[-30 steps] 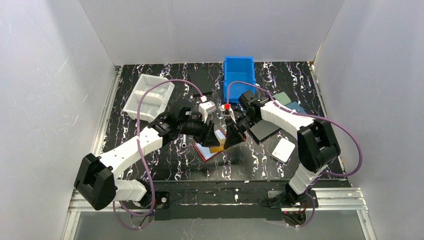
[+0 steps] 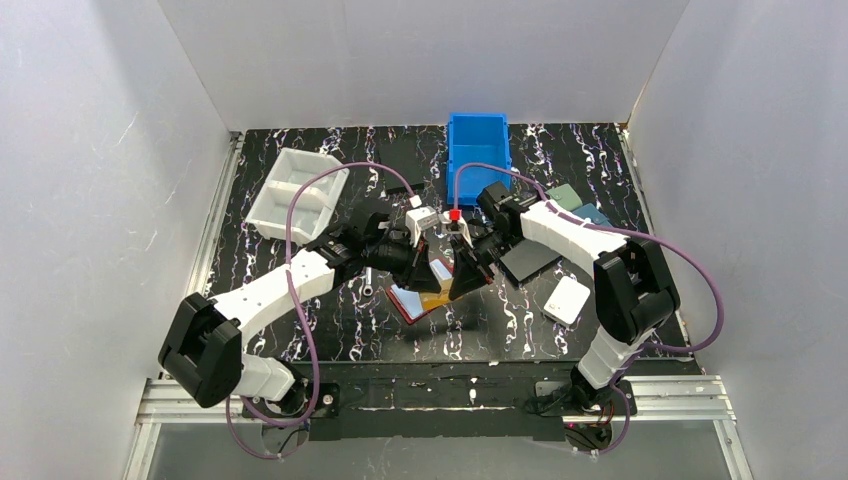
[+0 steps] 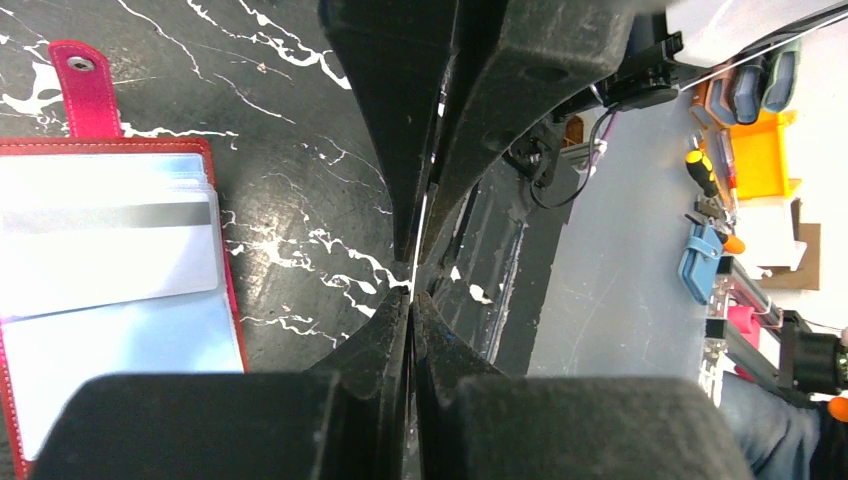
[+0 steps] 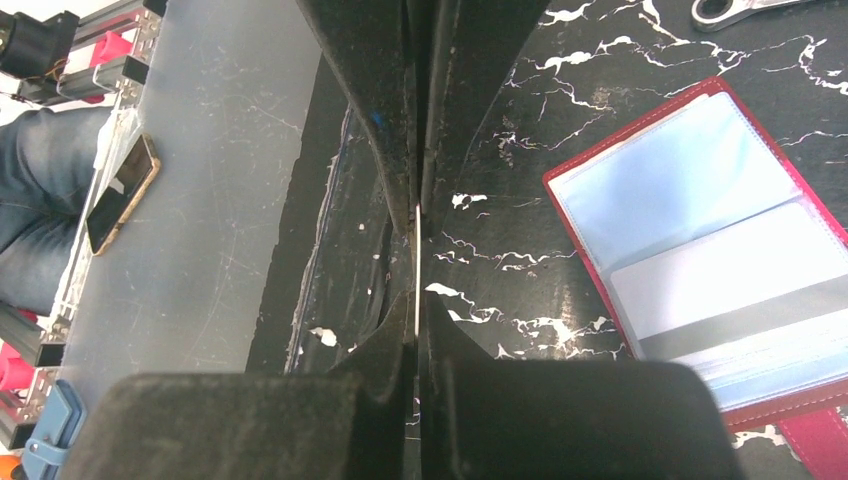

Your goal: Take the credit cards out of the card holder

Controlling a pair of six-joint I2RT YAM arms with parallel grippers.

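Note:
The open red card holder lies on the table with pale sleeves and cards in it, also in the right wrist view. Above it my grippers meet tip to tip at a yellow card, seen edge-on as a thin line in both wrist views. My left gripper is shut with the card's edge at its fingertips. My right gripper is shut on the card.
A white divided tray stands back left, a blue bin at the back. A dark slab, a white item and green and blue items lie right. A wrench lies beside the holder.
My left arm has shifted slightly to the right, its gripper staying at the card. The right arm and the card holder look unchanged.

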